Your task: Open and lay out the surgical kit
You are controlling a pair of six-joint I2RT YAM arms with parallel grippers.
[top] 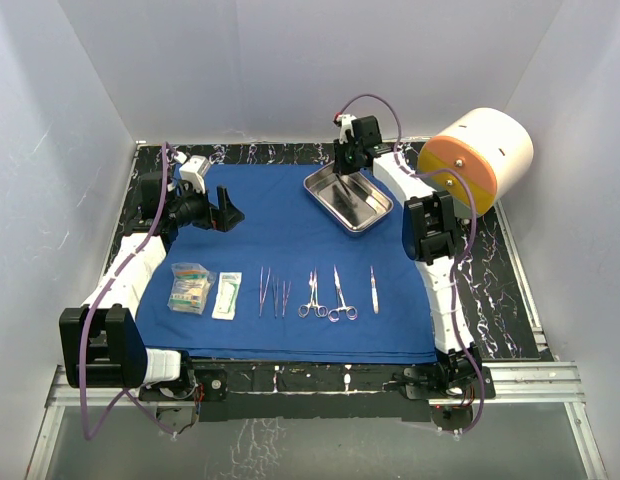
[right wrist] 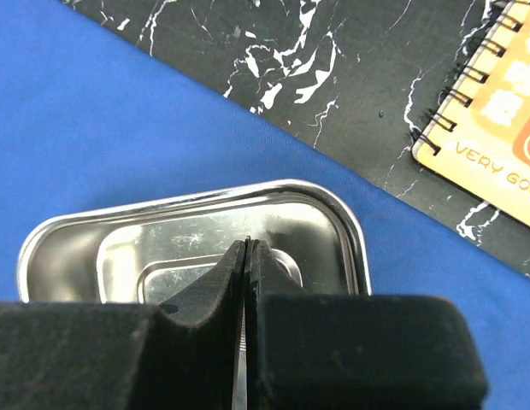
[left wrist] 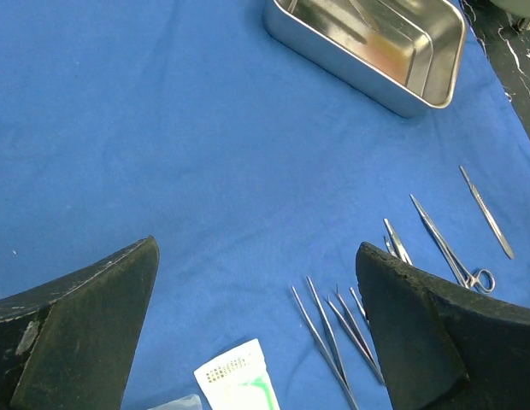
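Observation:
My right gripper is shut over the steel tray (right wrist: pixel 162 205), its fingertips pressed together with a thin steel instrument between them. In the top view that tray (top: pixel 320 197) lies at the back right of the blue cloth, the right gripper above its far left end. The scalpel handle is mostly hidden by the fingers in the right wrist view; a thin strip (left wrist: pixel 361 13) shows inside the tray in the left wrist view. Over the cloth's left side hangs my left gripper (top: pixel 228 212), open and empty. A laid-out row holds tweezers (top: pixel 264 290), clamp (top: pixel 314 295), scissors (top: pixel 340 296) and scalpel (top: pixel 374 290).
Two packets sit at front left: a clear bag (top: pixel 191 288) and a white-green pouch (top: pixel 227 296). A large white-and-orange cylinder (top: pixel 495 150) stands right of the tray; a spiral notebook (right wrist: pixel 496 120) shows beyond the cloth. The middle cloth is bare.

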